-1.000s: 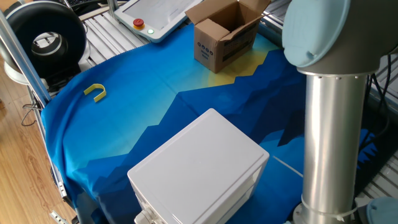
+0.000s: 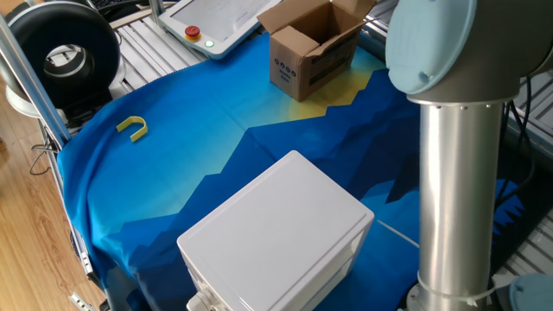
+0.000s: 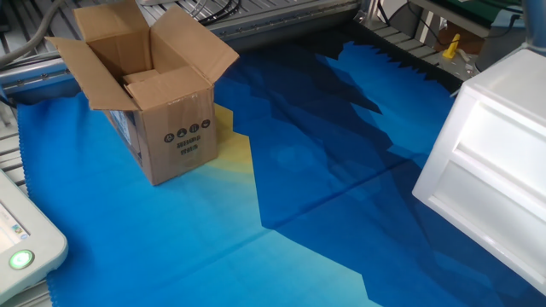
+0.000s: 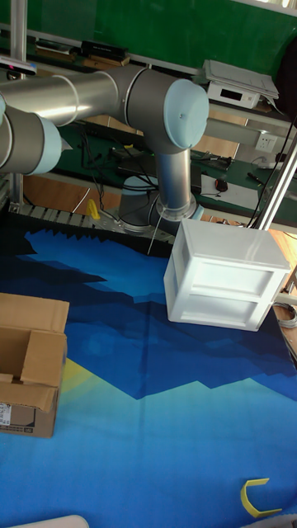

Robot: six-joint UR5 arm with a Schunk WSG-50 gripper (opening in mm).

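A yellow hook-shaped piece [image 2: 134, 129] lies alone on the blue cloth, also seen as a yellow curve [image 4: 254, 499] near the front in exterior view 3. The white drawer box [image 2: 276, 229] stands on the cloth, its two drawer fronts [image 4: 228, 276] facing forward and looking shut. An open cardboard box [image 2: 315, 52] has its flaps spread; part of its inside is hidden. My arm [image 4: 79, 96] reaches out to the left in exterior view 3, above the table's rear. The gripper itself is outside all the views.
A control tablet with a red stop button [image 2: 193, 33] lies beside the cloth. My arm's column [image 2: 458, 190] rises near the white drawer box. A black spool [image 2: 65, 60] stands at the left corner. Patterned cloth [image 3: 316, 205] between the boxes is clear.
The arm has shifted slightly left in exterior view 1. The boxes and the yellow piece have stayed where they were.
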